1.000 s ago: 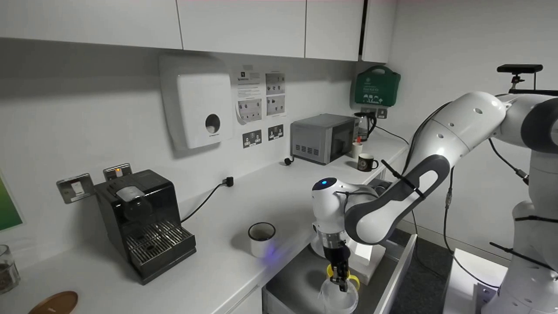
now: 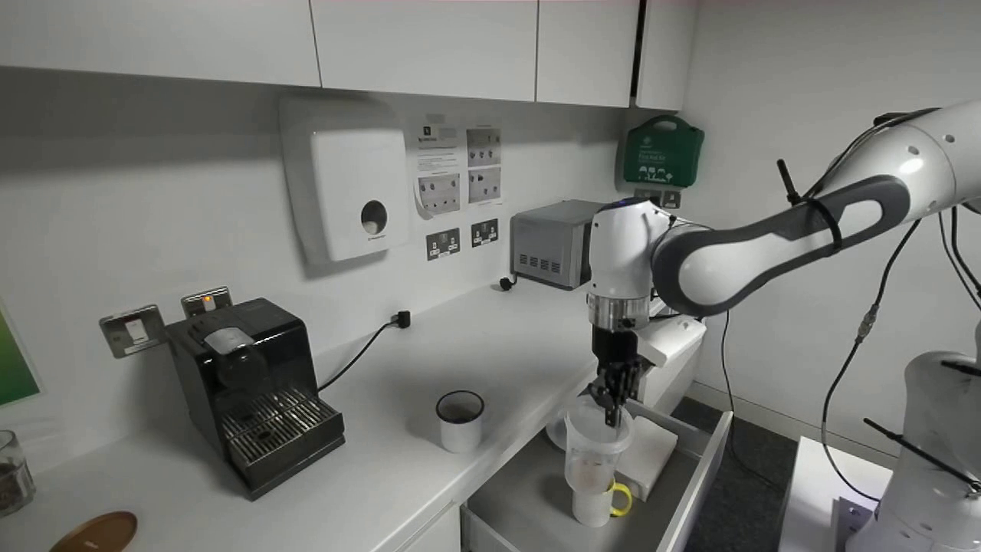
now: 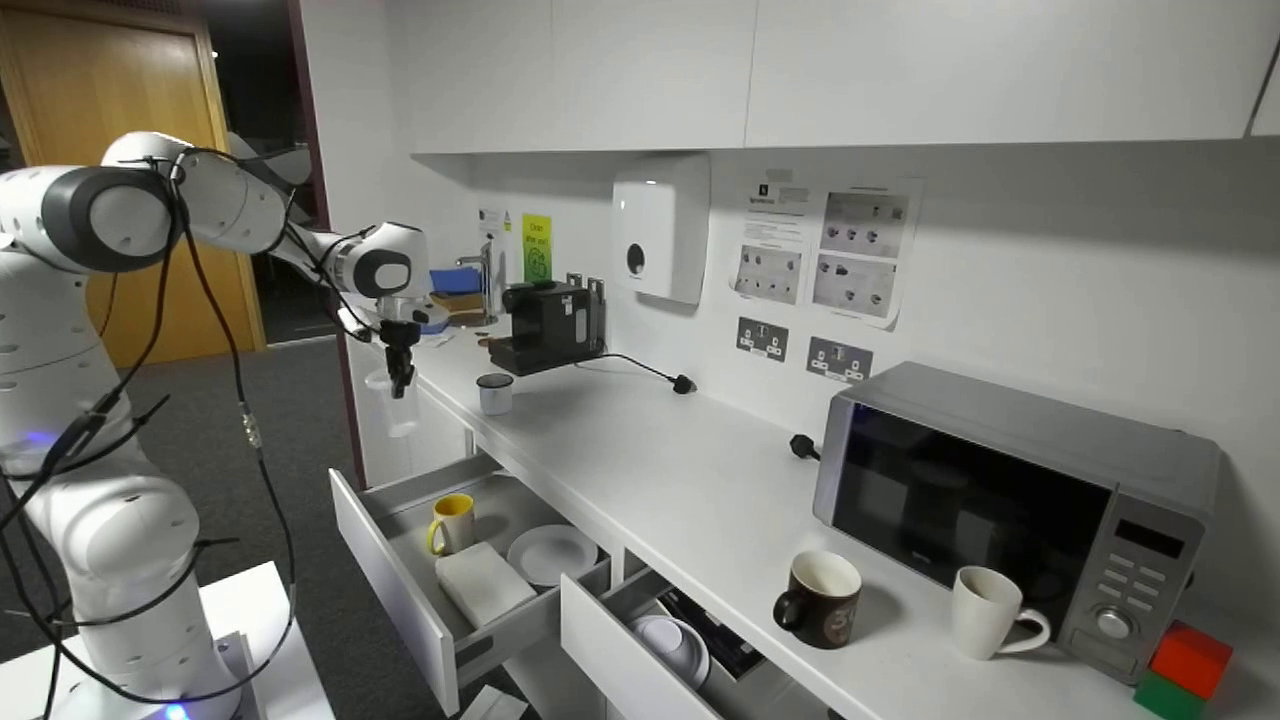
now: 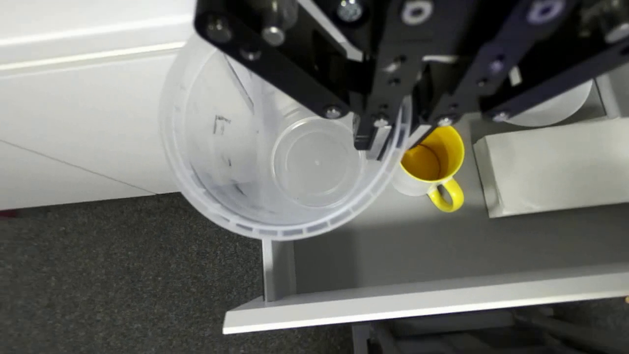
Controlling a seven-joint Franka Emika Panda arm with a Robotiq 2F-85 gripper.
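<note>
My gripper is shut on the rim of a clear plastic tub (image 4: 236, 171), with one finger inside its wall. The tub hangs upright, its open mouth facing up. In exterior view 1 the same tub (image 2: 588, 451) shows in front of the open drawer (image 2: 706, 460), below the gripper (image 2: 611, 405). From exterior view 2 the tub (image 3: 396, 408) appears high above the drawer's far end. A white mug with yellow inside (image 4: 433, 162) stands in the drawer, beyond the tub's rim in the wrist view. Beside that mug lies a white box (image 4: 557, 168).
A white enamel cup (image 2: 460, 428) stands near the counter edge, close to the black coffee machine (image 2: 262, 395). The drawer also holds a white plate (image 3: 552, 554). A second drawer (image 3: 624, 660) is open nearby. Dark mug (image 3: 822, 600) and white mug (image 3: 990, 612) stand before the microwave (image 3: 960, 468).
The arm has risen, lifting the tub with it. In exterior view 1 the gripper now appears higher and slightly farther right, and the far mugs are hidden behind the arm.
</note>
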